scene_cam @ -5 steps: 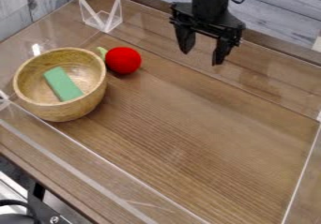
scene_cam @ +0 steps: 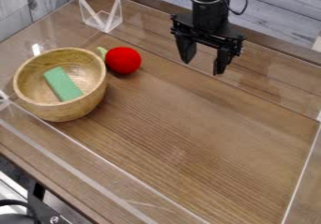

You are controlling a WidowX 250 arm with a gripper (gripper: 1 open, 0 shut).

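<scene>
The black robot arm's gripper [scene_cam: 204, 46] hangs over the back of the wooden table, right of the centre top; its fingers are open. A red ball [scene_cam: 123, 61] lies at the left, apart from the gripper. A wooden bowl [scene_cam: 90, 97] at the left edge holds a green block [scene_cam: 62, 85].
A clear, V-shaped plastic object [scene_cam: 100, 12] stands at the back left. The middle and right of the wooden table [scene_cam: 207, 148] are clear. Pale wall or border runs along the table's edges.
The arm has shifted slightly within the back area of the table. The ball, bowl and block have not visibly moved.
</scene>
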